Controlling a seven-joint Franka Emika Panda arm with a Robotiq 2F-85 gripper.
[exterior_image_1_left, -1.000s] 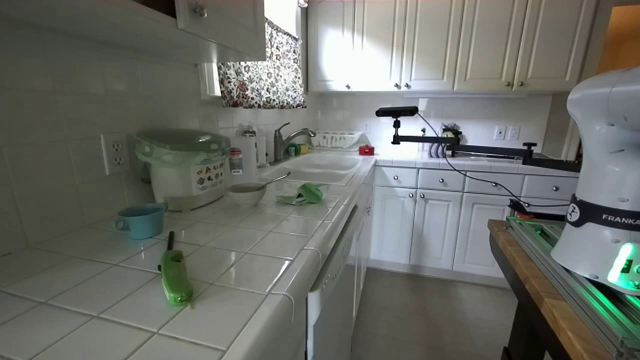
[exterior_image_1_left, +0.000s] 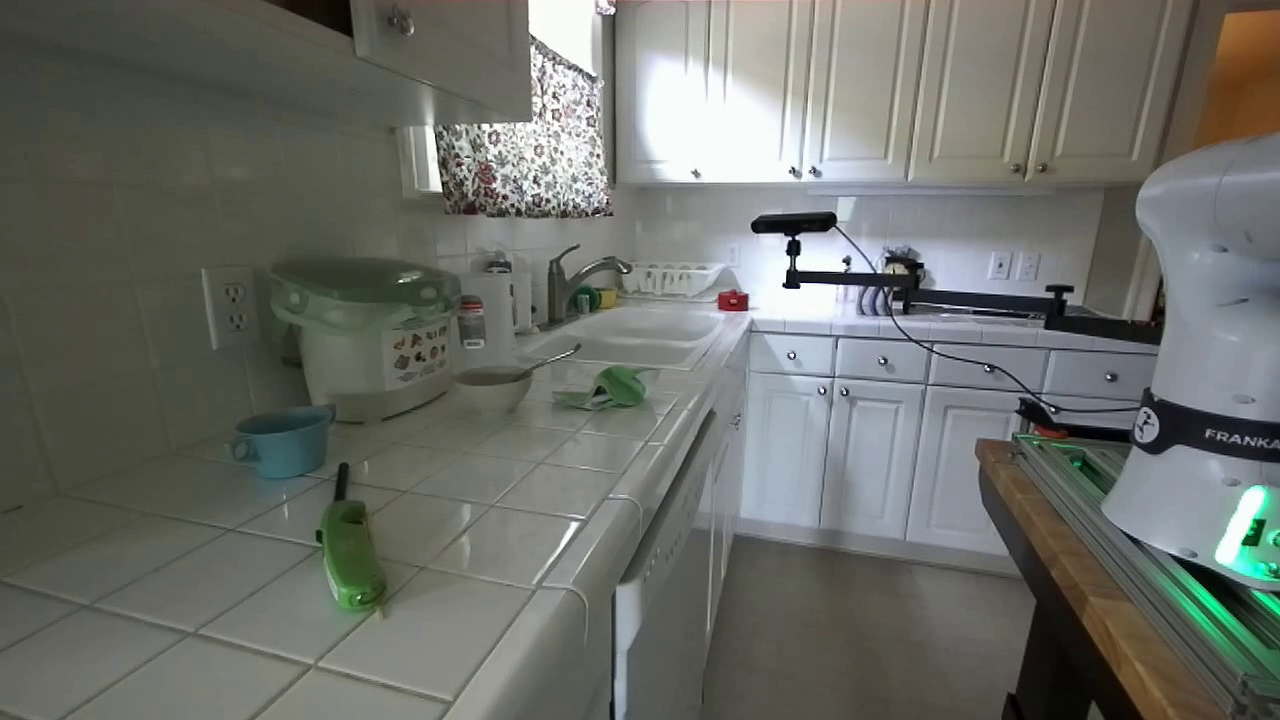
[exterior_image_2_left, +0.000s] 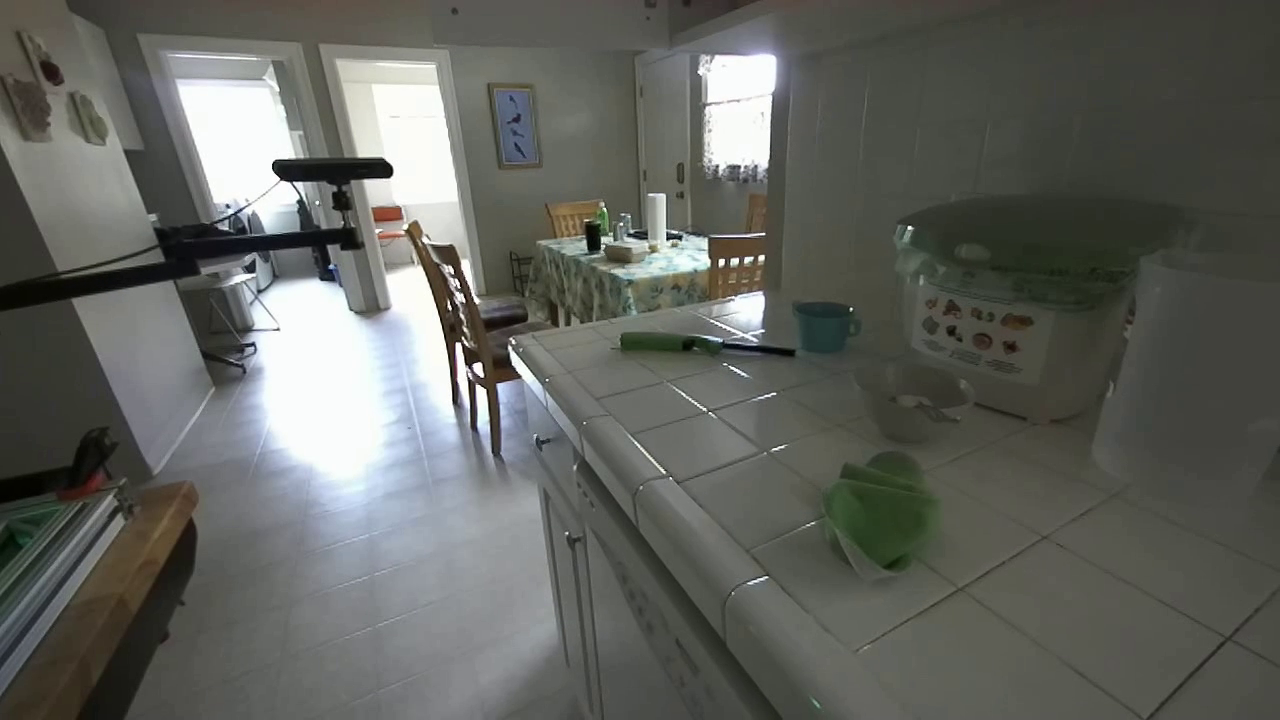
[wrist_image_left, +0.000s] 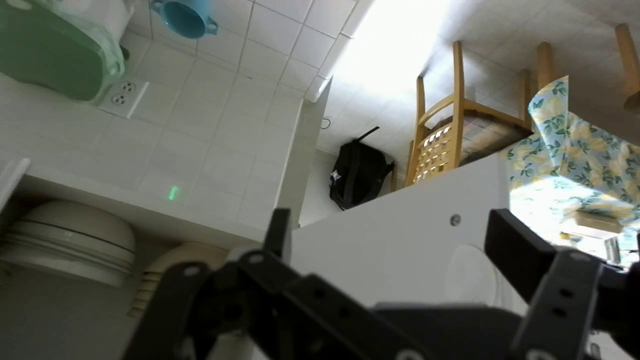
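Observation:
In the wrist view my gripper is open, its two dark fingers wide apart with nothing between them. It is away from the counter, facing a white cabinet surface, and does not show in either exterior view. On the tiled counter lies a green lighter (exterior_image_1_left: 350, 554) with a black tip, beside a blue cup (exterior_image_1_left: 283, 442). Farther along, a bowl (exterior_image_1_left: 492, 389) has a spoon (exterior_image_1_left: 547, 361) leaning in it. A crumpled green cloth (exterior_image_2_left: 882, 510) rests near the counter's front edge.
A white appliance with a green lid (exterior_image_1_left: 363, 294) stands against the wall, close to the sink (exterior_image_1_left: 636, 334). Overhead, open shelving holds stacked bowls (wrist_image_left: 75, 237). Chairs (exterior_image_2_left: 474, 318) and a covered table (exterior_image_2_left: 612, 282) stand beyond the counter. Bare tiles (exterior_image_1_left: 396, 636) lie around the lighter.
The arm's visible upper part has shifted very slightly to the right in exterior view 1. The objects on the counter have not moved.

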